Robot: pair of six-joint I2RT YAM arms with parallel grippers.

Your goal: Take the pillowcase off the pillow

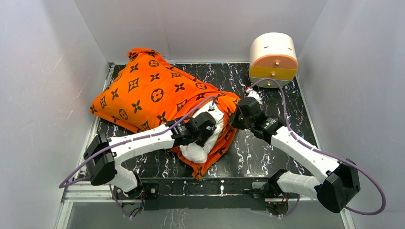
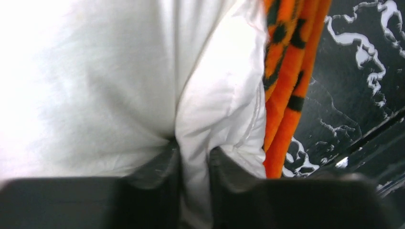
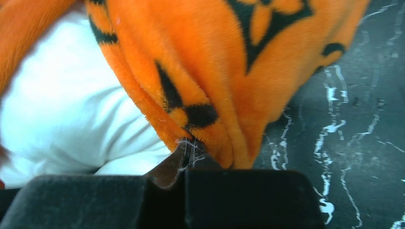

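Observation:
An orange patterned pillowcase (image 1: 157, 93) covers most of the pillow, which lies across the table. The white pillow (image 1: 196, 150) shows at the pillowcase's opened, lower right end. My left gripper is down on the white pillow, a fold of white fabric between its fingers; whether it is closed tight is unclear. Orange folds lie beside it. My right gripper is shut at the orange edge on the pillow's right; any cloth pinched at its tips is hard to make out.
A rounded cream, orange and yellow box (image 1: 272, 59) stands at the back right. Dark marble table (image 1: 255, 157) is bare at the front right. Grey walls (image 1: 344, 95) enclose the table.

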